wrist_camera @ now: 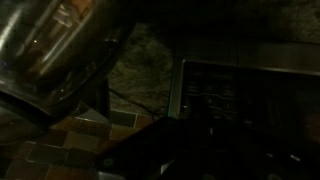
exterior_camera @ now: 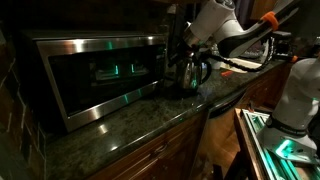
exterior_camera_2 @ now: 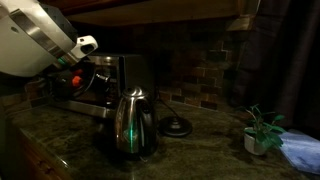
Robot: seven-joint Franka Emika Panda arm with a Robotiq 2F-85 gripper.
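Note:
A shiny metal kettle [exterior_camera_2: 135, 124] with a dark handle stands upright on the counter. It also shows beside the microwave in exterior view 1, and its curved metal body [wrist_camera: 55, 50] fills the upper left of the wrist view. The stainless microwave [exterior_camera: 100, 77] has its door closed; its dark keypad [wrist_camera: 212, 92] lies ahead of the gripper in the wrist view. My gripper is a dark shape at the bottom of that view, shut, with nothing visible between its fingers. It hangs near the kettle and microwave. Poor light hides the fingertips' detail.
A black round base [exterior_camera_2: 175, 126] with a cord sits behind the kettle. Farther right are a potted plant [exterior_camera_2: 260, 132] and a pale cloth [exterior_camera_2: 301, 150].

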